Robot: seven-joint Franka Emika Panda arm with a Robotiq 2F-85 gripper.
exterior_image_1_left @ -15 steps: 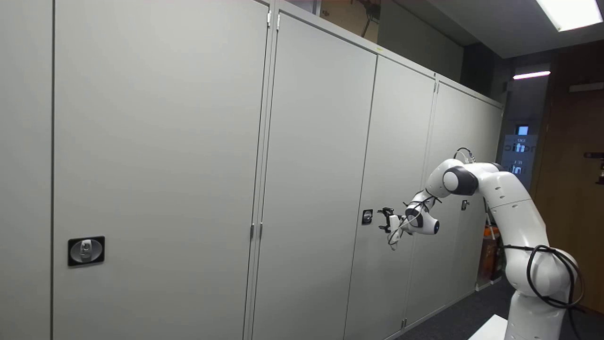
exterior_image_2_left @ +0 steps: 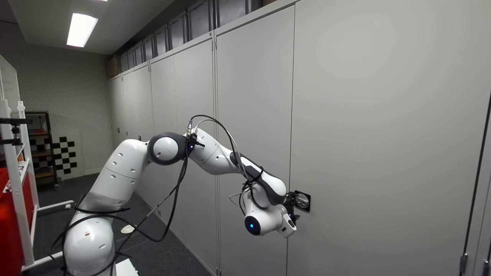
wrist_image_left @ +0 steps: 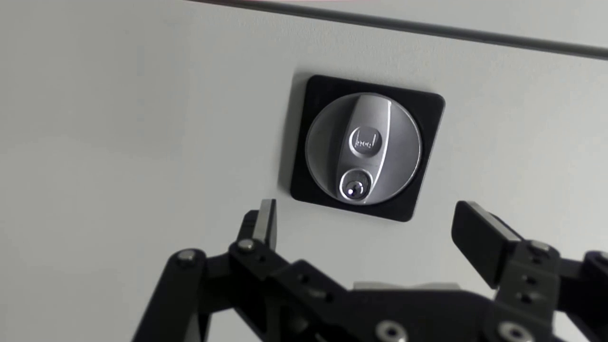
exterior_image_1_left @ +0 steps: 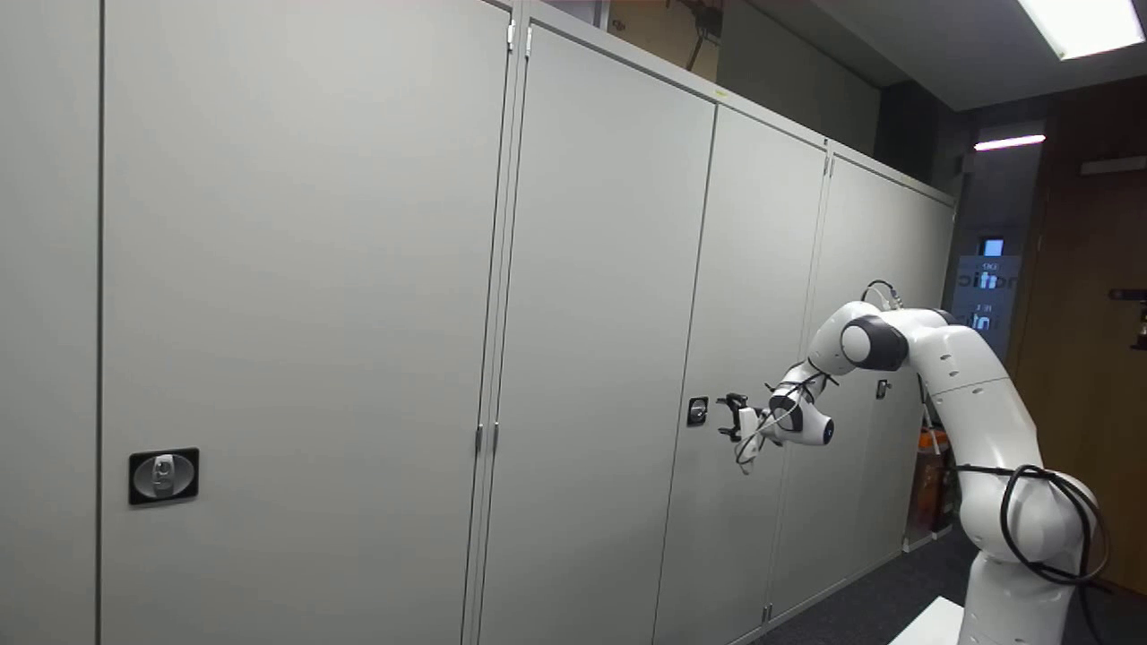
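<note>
A round silver lock knob (wrist_image_left: 393, 156) on a black square plate is set in a grey cabinet door (wrist_image_left: 142, 125), close to the door's seam. Its raised grip bar runs from the key cylinder toward that seam. In the wrist view my gripper stands open below the knob, one finger to each side and nothing between them. Exterior view 1 has the gripper (exterior_image_1_left: 723, 417) just off the door, apart from the same knob (exterior_image_1_left: 699, 410). From the other side, the arm's hand partly covers the black fingers, while the knob (exterior_image_2_left: 302, 201) shows just past them.
Shut grey cabinet doors (exterior_image_1_left: 602, 322) form a long wall. Another lock (exterior_image_1_left: 165, 475) sits on a nearer door, a further handle (exterior_image_1_left: 883, 388) farther along. Cables (exterior_image_2_left: 175, 197) hang loosely from the arm. A white frame with red panels (exterior_image_2_left: 20, 184) stands behind the arm.
</note>
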